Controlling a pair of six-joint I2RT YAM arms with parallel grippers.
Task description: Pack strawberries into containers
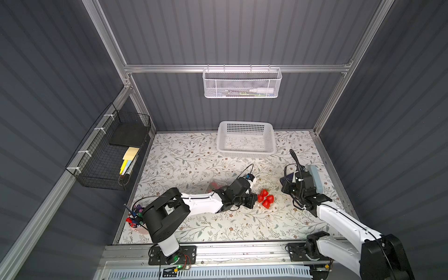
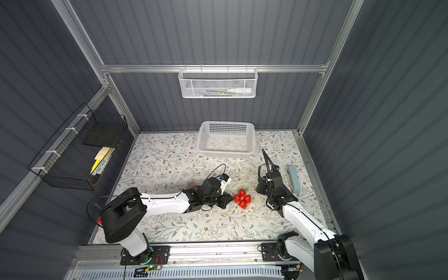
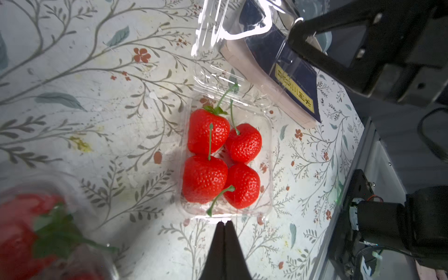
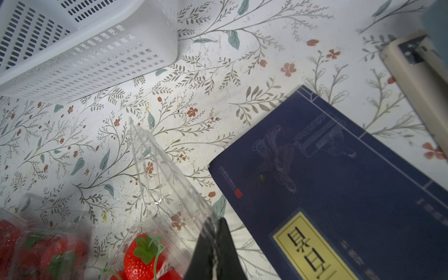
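Note:
Several red strawberries [image 3: 204,179] lie in a clear container [image 3: 268,163] with its lid [image 3: 261,32] raised. My left gripper is shut at the container's near edge in the left wrist view, nothing visible between its fingers. On the far side, my right gripper is shut at the lid [image 4: 172,186]. The tilted lid's edge runs to its fingertips; whether they pinch it, I cannot tell. Another clear container with strawberries [image 3: 23,233] appears blurred at the lower left of that left wrist view.
A white basket [image 1: 246,153] stands empty at the back. A dark blue book [image 4: 289,172] lies under the right gripper, with a light blue object [image 1: 315,179] beside it. A pink pen cup [image 1: 140,230] is partly behind the left arm. The table's front middle is clear.

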